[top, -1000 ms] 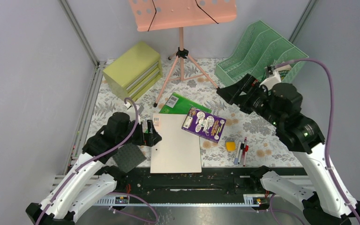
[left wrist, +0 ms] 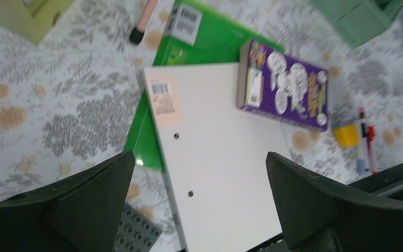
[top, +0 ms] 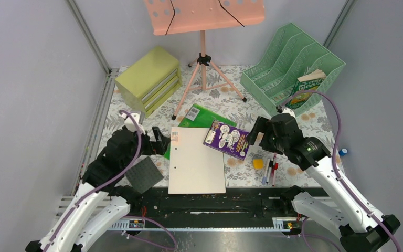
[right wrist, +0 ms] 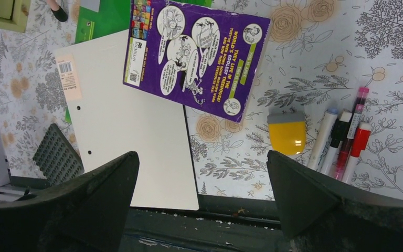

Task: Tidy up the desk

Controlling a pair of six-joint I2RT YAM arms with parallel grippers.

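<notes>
A purple book (top: 227,139) lies over the upper right corner of a white board (top: 197,165), which itself rests on a green book (top: 204,116). Yellow eraser (right wrist: 286,135) and several markers (right wrist: 341,139) lie to the right of the board. My left gripper is open above the board's left side, nothing between its fingers. Over the purple book's right end hovers my right gripper, open and empty. In the green divided rack (top: 294,65) another green book (top: 306,88) stands in the right-hand slot.
A yellow-green drawer box (top: 149,79) stands at the back left. The pink stand (top: 203,79) has its legs spread at the back middle. A dark grey textured mat (top: 144,175) lies front left, by the left arm.
The right gripper has come from near the rack leftward and down to the purple book's right side. The left gripper has shifted slightly up and left. The objects lie where they were.
</notes>
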